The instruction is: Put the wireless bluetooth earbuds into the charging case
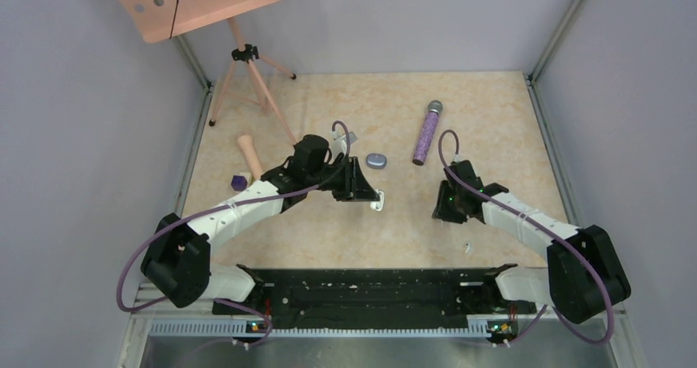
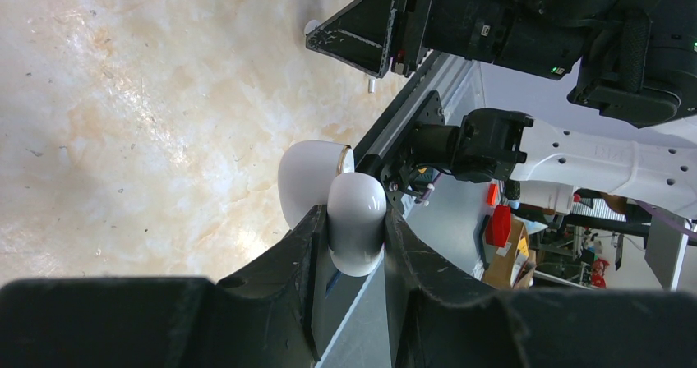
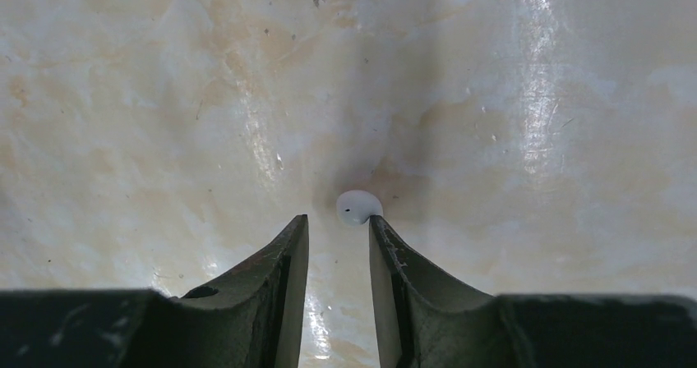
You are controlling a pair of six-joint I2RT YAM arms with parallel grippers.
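Note:
An opened white charging case [image 2: 306,183] is pinched by my left gripper, which is shut on one of its halves; the case's inside is turned away from the left wrist view. From above, the case [image 1: 377,202] shows just right of the left fingertips, raised off the table. My right gripper points down, part open, over a white earbud [image 3: 357,209]. In that view the earbud lies close to the right fingertip; whether they touch I cannot tell. A second white earbud [image 1: 468,247] rests on the table nearer the front edge.
Behind the arms lie a grey-blue oval object [image 1: 376,161] and a purple microphone [image 1: 427,134]. At the left are a pinkish rod [image 1: 250,156], a small purple box [image 1: 240,181] and a tripod stand [image 1: 256,76]. The table between the grippers is clear.

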